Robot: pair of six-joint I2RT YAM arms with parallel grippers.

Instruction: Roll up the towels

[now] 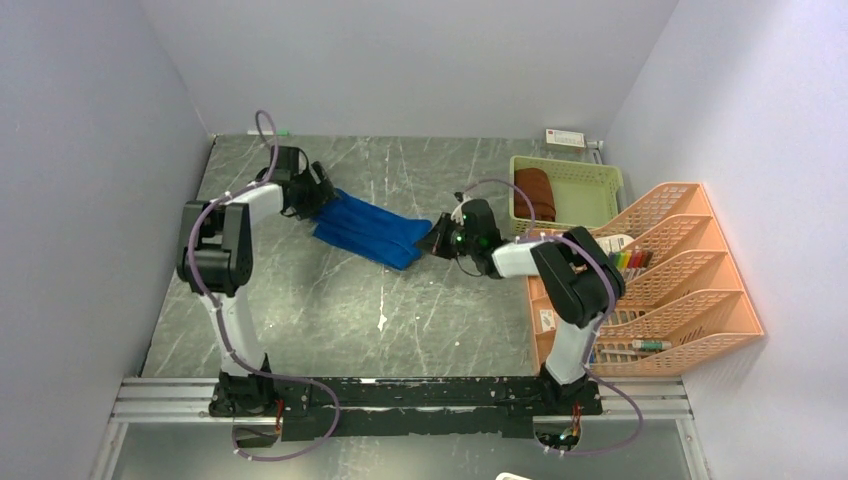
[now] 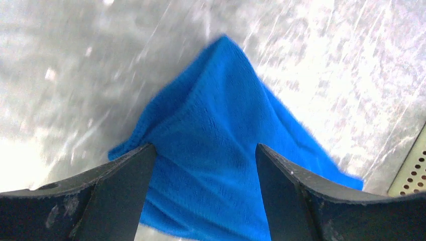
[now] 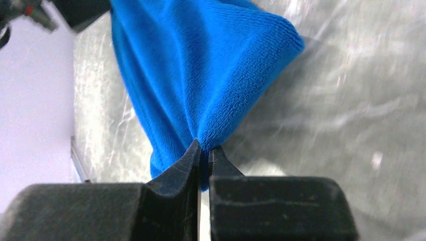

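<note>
A folded blue towel (image 1: 370, 226) lies slanted across the table, its right end nearer the front. At its left end, my left gripper (image 1: 325, 198) hovers with its fingers apart; in the left wrist view the towel (image 2: 211, 135) shows between and beyond the fingers, not pinched. My right gripper (image 1: 430, 244) is shut on the towel's right end. Its closed fingertips pinch a fold of the cloth (image 3: 226, 95) in the right wrist view. A rolled brown towel (image 1: 534, 193) rests in the green basket (image 1: 585, 165).
An orange compartment rack (image 1: 690, 262) with several markers stands at the right, close to my right arm. A small white box (image 1: 565, 138) sits behind the basket. The table's front middle (image 1: 420, 325) is clear.
</note>
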